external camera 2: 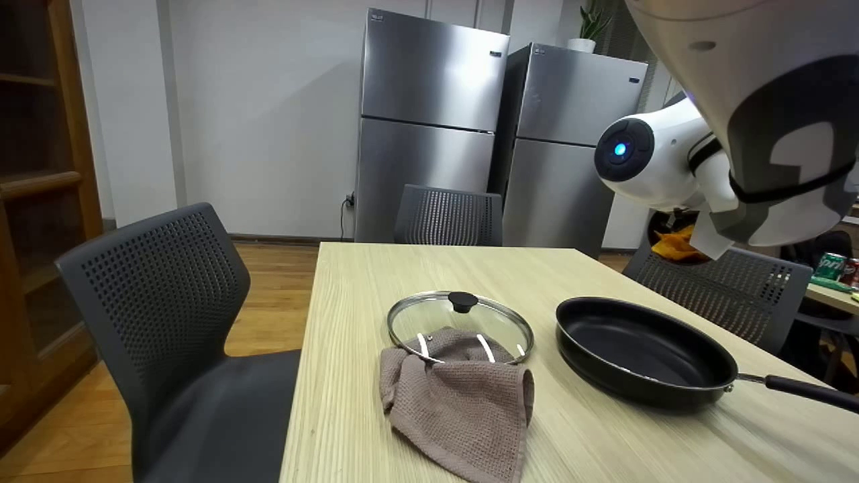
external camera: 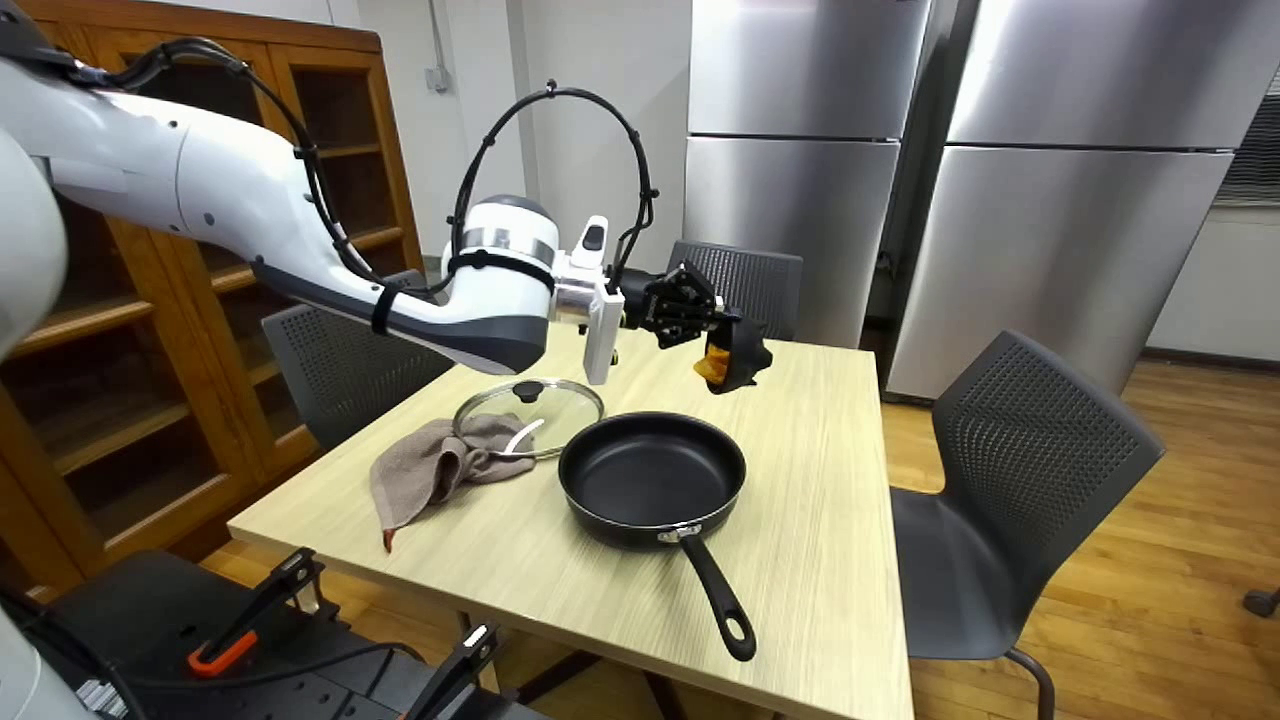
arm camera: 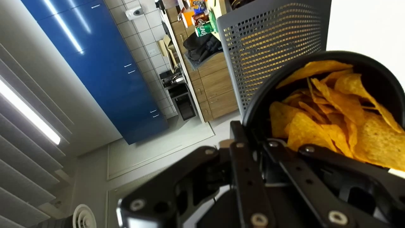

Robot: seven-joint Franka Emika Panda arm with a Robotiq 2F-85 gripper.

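Note:
A black bowl (arm camera: pixel 262 89) full of orange chips (arm camera: pixel 326 114) is held by its rim, with my gripper shut on it. In exterior view 1 the bowl (external camera: pixel 749 356) hangs tipped on its side above the table, beyond the pan, its chips (external camera: pixel 713 364) showing at the opening. The black frying pan (external camera: pixel 654 474) rests empty on the table, handle toward the front edge. In exterior view 2 orange chips (external camera 2: pixel 678 244) show below the arm, while the gripper itself is mostly hidden there.
A glass lid (external camera 2: pixel 460 326) lies partly over a brown towel (external camera 2: pixel 467 402), left of the pan. The wooden table (external camera: pixel 816 480) is bare to the right of the pan. Dark chairs (external camera: pixel 1032 480) stand around it.

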